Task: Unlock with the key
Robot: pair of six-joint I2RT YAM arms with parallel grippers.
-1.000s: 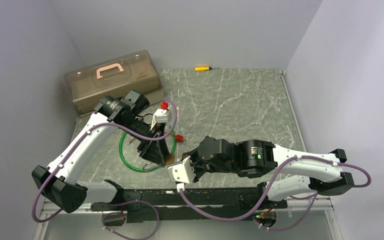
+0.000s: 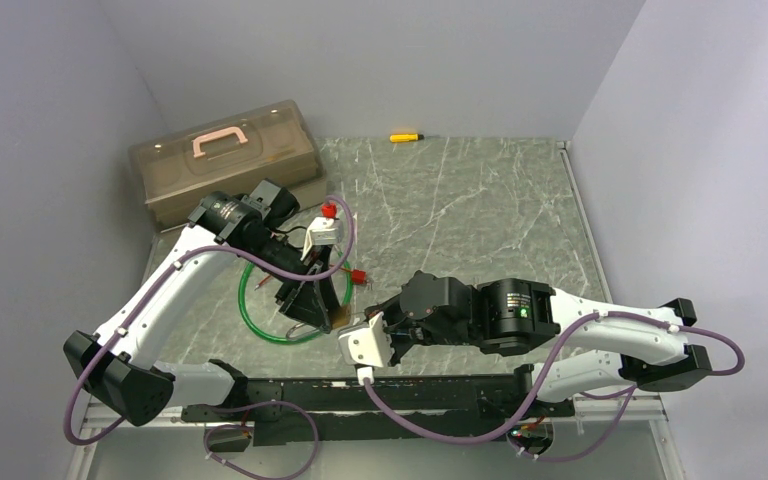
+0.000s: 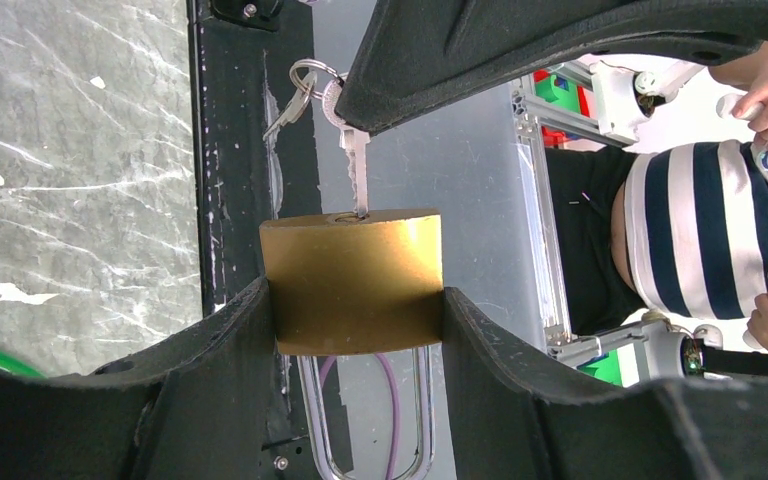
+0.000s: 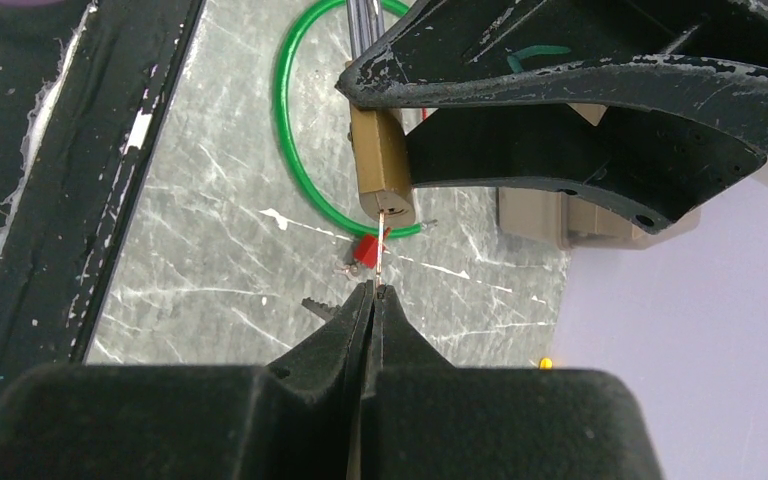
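Note:
A brass padlock (image 3: 351, 285) is clamped between the fingertips of my left gripper, its silver shackle hanging below it in the left wrist view. A key (image 3: 356, 170), on a ring with a second key, stands upright at the keyhole in the padlock's end. My right gripper is shut on the key, whose thin shank runs to the padlock (image 4: 382, 165) in the right wrist view. In the top view both grippers meet low at the near middle of the table, partly hidden by the arms.
A green hose (image 2: 260, 330) loops under the left arm, with red clips (image 2: 358, 276) beside it. A closed toolbox (image 2: 224, 165) stands at the back left, and a yellow screwdriver (image 2: 405, 138) lies at the back. The right half of the tabletop (image 2: 500, 210) is clear.
The right arm's wrist has shifted very slightly to the right in the top view. The left arm looks unchanged.

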